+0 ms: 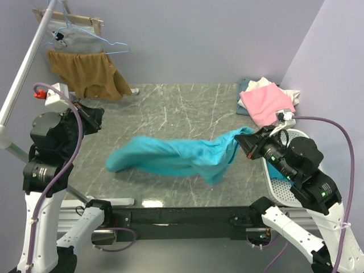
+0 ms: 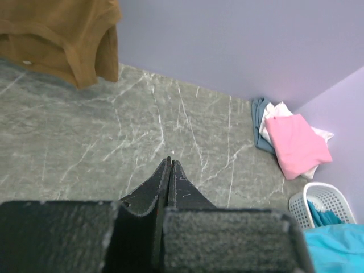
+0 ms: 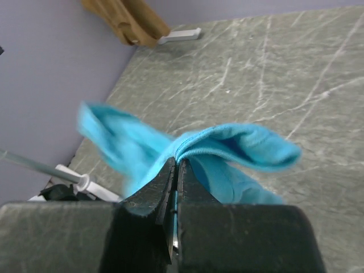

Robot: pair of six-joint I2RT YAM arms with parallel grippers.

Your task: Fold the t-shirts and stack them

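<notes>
A teal shirt (image 1: 170, 156) stretches across the grey marbled table, blurred at its left end. Its right end is pinched by my right gripper (image 1: 241, 136), which is shut on it; the right wrist view shows the teal cloth (image 3: 210, 151) bunched at the fingertips, its far part swinging. Over the table's left side, my left gripper (image 1: 101, 118) is apart from the shirt. In the left wrist view the left gripper is shut with nothing between its fingers. Part of the teal cloth (image 2: 338, 247) shows at that view's lower right.
A pile with a pink folded shirt (image 1: 267, 103) on top lies at the back right. A white basket (image 1: 280, 192) with teal cloth inside sits behind my right arm. A brown garment (image 1: 88, 74) hangs at the back left. The table's back middle is clear.
</notes>
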